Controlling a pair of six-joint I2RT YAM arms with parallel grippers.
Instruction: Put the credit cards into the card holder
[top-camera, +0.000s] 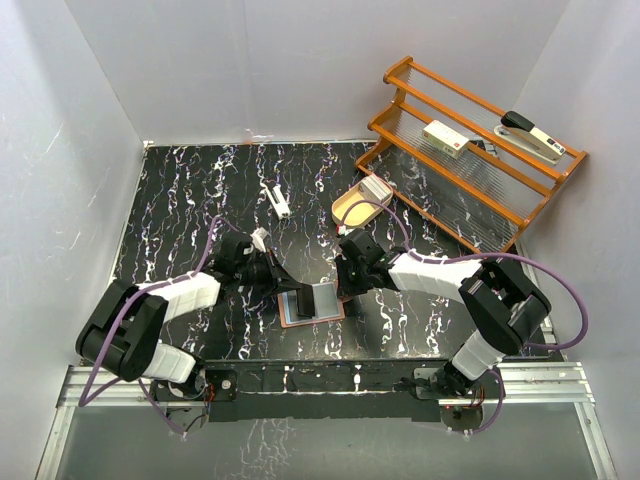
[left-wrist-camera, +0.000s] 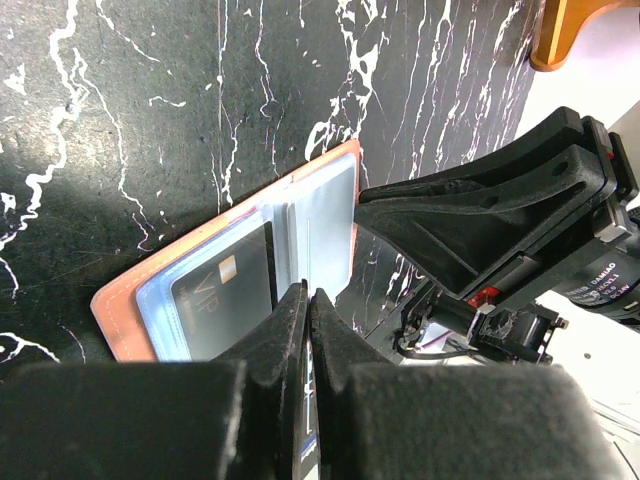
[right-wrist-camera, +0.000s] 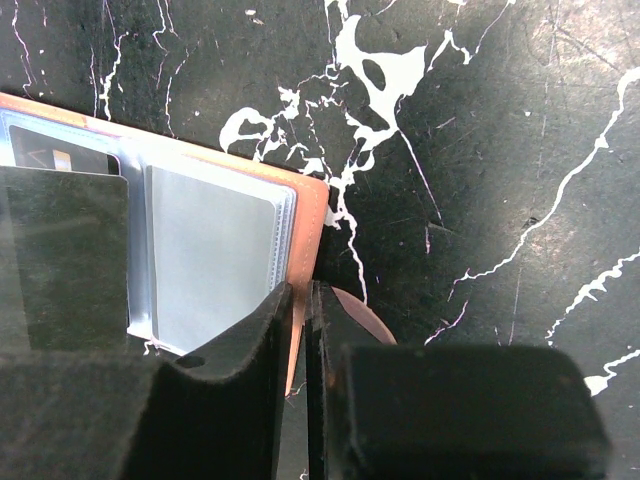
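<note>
The card holder (top-camera: 328, 302) lies open at the front middle, with a salmon border and clear sleeves. A black VIP card (left-wrist-camera: 228, 292) sits in its left sleeve. My left gripper is shut over the holder, at the edge of a thin upright card that appears as a narrow strip in the left wrist view. In the right wrist view this dark card (right-wrist-camera: 65, 260) shows its face, standing over the left part of the holder. At the holder's right edge, my right gripper is shut on its salmon border; the fingers hide the exact pinch.
A yellow box (top-camera: 353, 208) holding white items stands behind the holder. A white object (top-camera: 277, 202) lies farther left. The wooden rack (top-camera: 470, 150) with a stapler fills the back right. Free marble table surrounds the holder's left and back.
</note>
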